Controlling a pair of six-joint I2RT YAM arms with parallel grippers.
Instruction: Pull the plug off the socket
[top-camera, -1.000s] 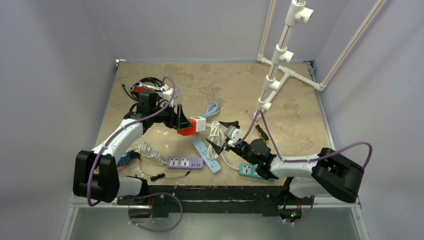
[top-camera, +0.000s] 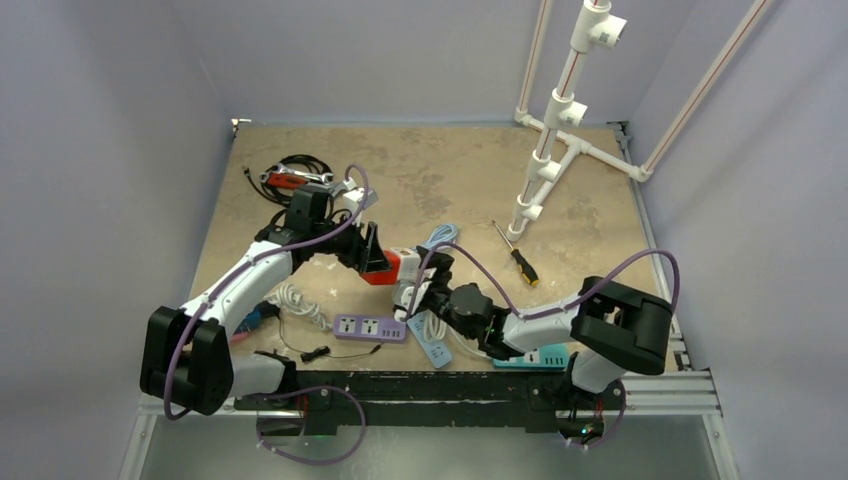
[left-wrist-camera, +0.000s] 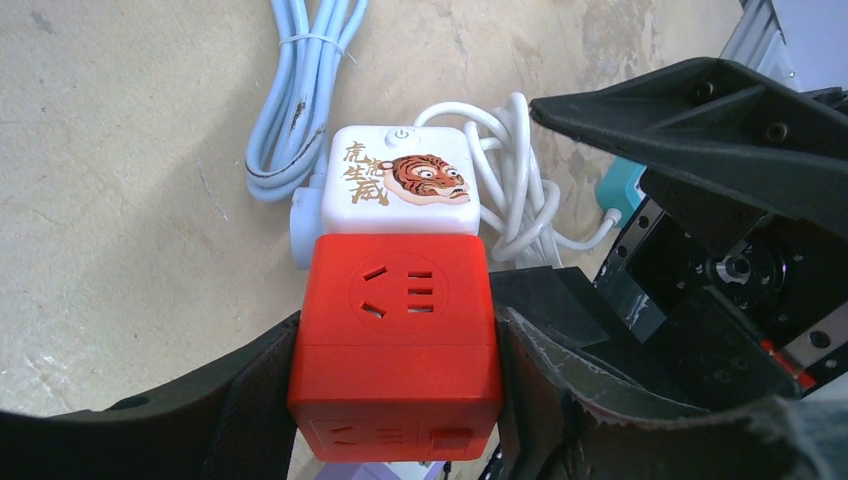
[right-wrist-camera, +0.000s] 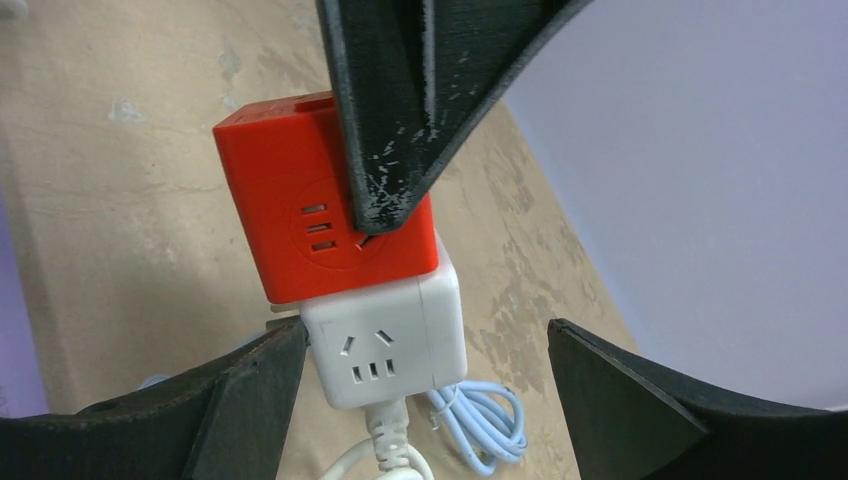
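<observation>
In the left wrist view my left gripper is shut on the red end of a cube socket (left-wrist-camera: 400, 285), whose other half is white with a tiger print. A light blue plug (left-wrist-camera: 306, 225) with a bundled cable sits against the white half's side. From the white half's end a white plug (right-wrist-camera: 388, 430) with a white cord sticks out in the right wrist view. My right gripper stands open, its fingers (right-wrist-camera: 250, 400) on either side of the white half and plug; whether either finger touches them I cannot tell.
A purple power strip (top-camera: 370, 328) and a light blue strip (top-camera: 430, 345) lie in front of the grippers. A teal strip (top-camera: 535, 357) is under the right arm. A screwdriver (top-camera: 522, 262) lies to the right; the table's back middle is clear.
My right gripper has moved left up to the white half of the socket, staying open. The left gripper shifted slightly right with the socket.
</observation>
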